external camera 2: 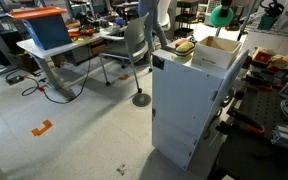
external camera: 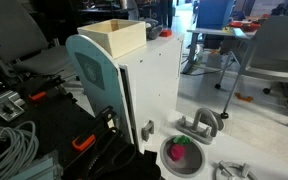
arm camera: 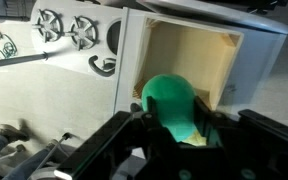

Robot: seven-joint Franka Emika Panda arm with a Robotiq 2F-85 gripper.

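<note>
A round teal-green object (arm camera: 171, 103) sits between the dark fingers of my gripper in the wrist view. Behind it lies the open light-wood box (arm camera: 199, 47), partly covered by the object. From the second exterior side, the green object (external camera 2: 221, 16) hangs just above the box (external camera 2: 216, 50), with little of my gripper (external camera 2: 220, 9) showing. In the first exterior view the box (external camera: 113, 37) stands on the white cabinet, its inside mostly out of sight; neither gripper nor green object can be made out there.
Below the white cabinet (external camera: 154, 83) is a round sink (external camera: 183, 158) with a pink and green item in it, beside a grey faucet (external camera: 201, 125). A stove burner lies right of the box, lower down. Food-like items (external camera 2: 184, 48) are next to the box.
</note>
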